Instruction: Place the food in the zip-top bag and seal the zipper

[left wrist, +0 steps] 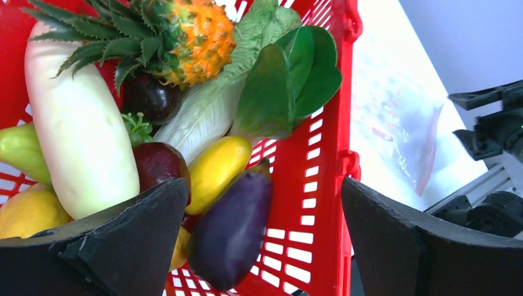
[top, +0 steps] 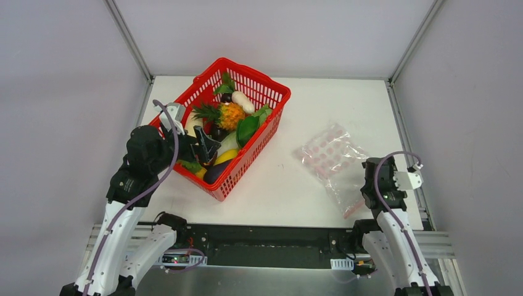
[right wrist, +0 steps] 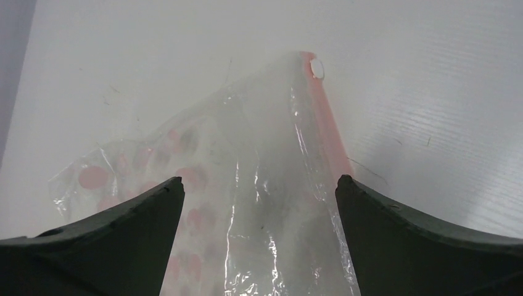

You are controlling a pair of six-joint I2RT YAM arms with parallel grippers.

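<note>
A clear bag (top: 333, 161) with pink dots lies flat on the table, right of centre. Its pink zipper strip (right wrist: 328, 123) and a white slider (right wrist: 317, 68) show in the right wrist view. My right gripper is open above the bag, nothing between its fingers. Food fills the red basket (top: 247, 168): an eggplant (left wrist: 233, 228), a yellow fruit (left wrist: 221, 161), a dark red fruit (left wrist: 161, 168), a white radish (left wrist: 80, 129), a pineapple (left wrist: 200, 43) and leafy greens (left wrist: 271, 92). Over the basket's front left part, my left gripper stands open and empty.
The white table (top: 296, 203) is bare between basket and bag and behind the bag. Basket walls rise around the food. Side walls (top: 456, 111) close in the table left and right.
</note>
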